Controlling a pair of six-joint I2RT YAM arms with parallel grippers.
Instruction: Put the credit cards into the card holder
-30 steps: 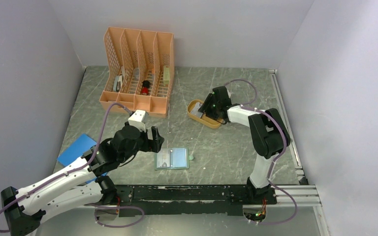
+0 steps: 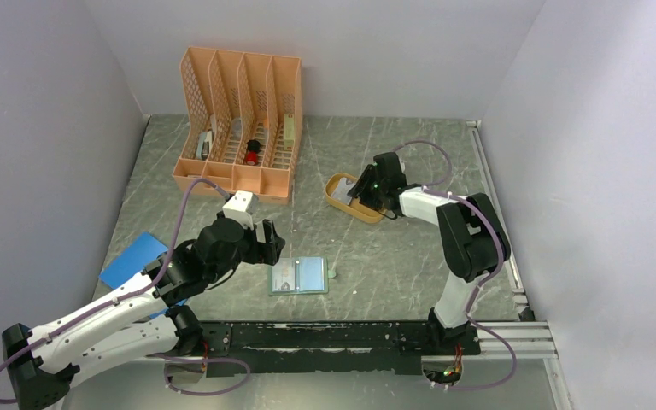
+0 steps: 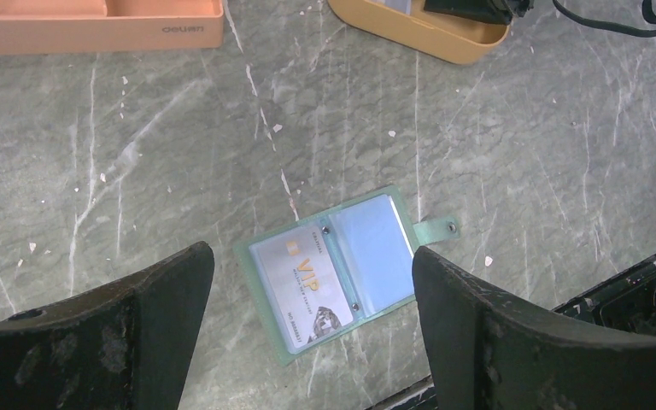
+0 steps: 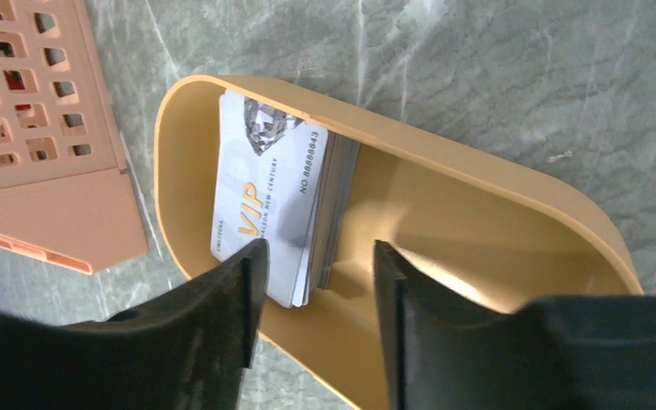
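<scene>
White VIP cards (image 4: 266, 192) lean in a stack at one end of the tan oval tray (image 4: 495, 171). My right gripper is over this tray, its fingers parted; one finger overlaps the stack's lower edge in the right wrist view, the other is over bare tray floor. No card shows gripped between them. Flat on the table lies the green-edged card holder (image 3: 260, 303), unfolded, with a VIP card (image 3: 303, 286) in its left side and a pale blue-white right side (image 3: 376, 252). Above it my left gripper hangs open and empty.
An orange divided rack (image 2: 243, 111) holding small items stands at the back left. A blue flat sheet (image 2: 132, 259) lies partly under the left arm. Between tray and holder the grey marble-patterned tabletop (image 2: 376, 273) is clear.
The right gripper has shifted slightly to the right and toward the front over the tray. The left arm, holder and tray stay where they were.
</scene>
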